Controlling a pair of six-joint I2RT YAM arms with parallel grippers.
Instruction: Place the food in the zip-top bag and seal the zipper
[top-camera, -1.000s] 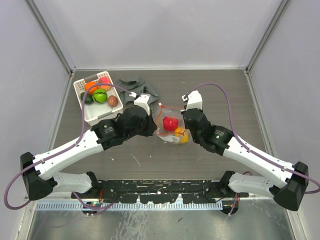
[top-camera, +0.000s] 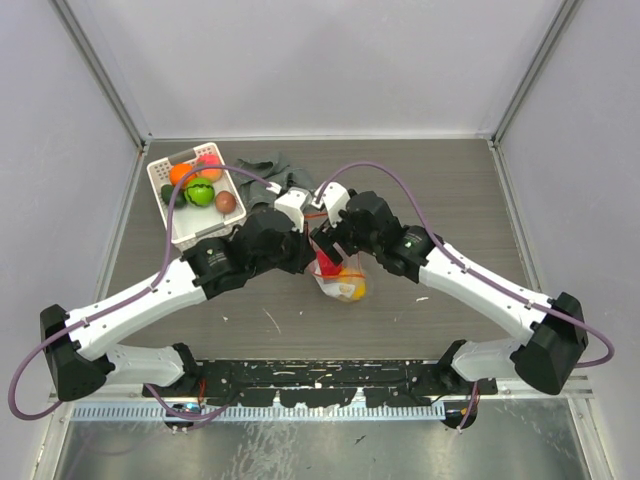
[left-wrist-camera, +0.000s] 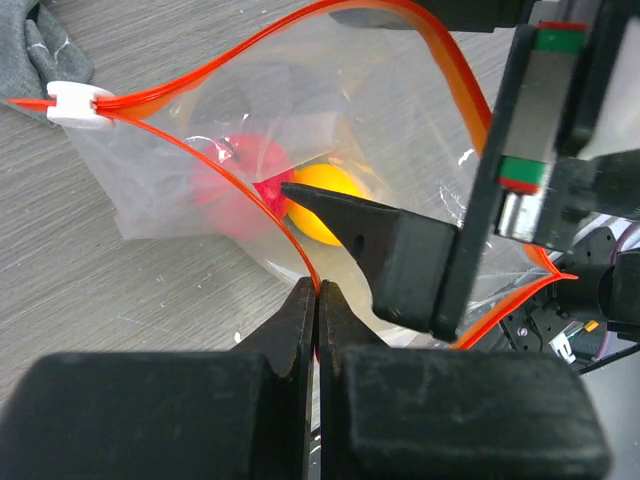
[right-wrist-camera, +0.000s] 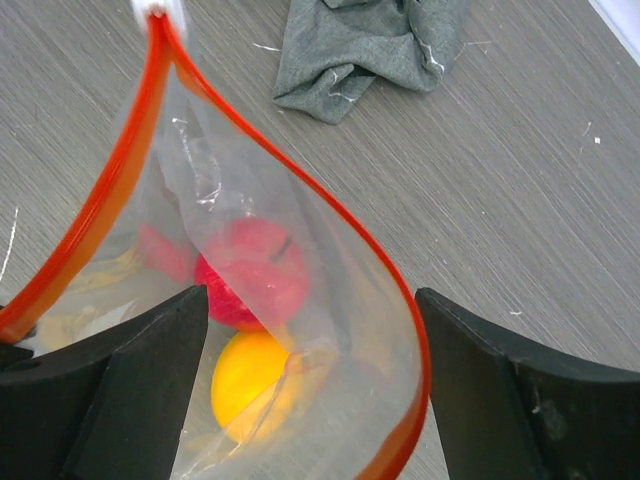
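Note:
A clear zip top bag (top-camera: 340, 287) with an orange rim holds a red round food (right-wrist-camera: 262, 270) and a yellow one (right-wrist-camera: 250, 385). Its white slider (left-wrist-camera: 78, 104) sits at one end of the zipper, and the mouth gapes wide. My left gripper is shut on the bag's orange rim. Over the bag's mouth, my right gripper stands open, its fingers (right-wrist-camera: 520, 400) spread on either side of one edge of the rim, one inside the mouth and one outside; it grips nothing. In the top view the arms hide part of the bag.
At the back left a white basket (top-camera: 184, 232) holds several fruits and vegetables. A crumpled grey cloth (right-wrist-camera: 360, 60) lies behind the bag. Bare table (top-camera: 440, 200) stretches to the right and in front.
My right gripper has moved left, in over the bag, near the left gripper. The bag's mouth has drawn left with it and the food has shifted slightly left. The left arm has stayed put.

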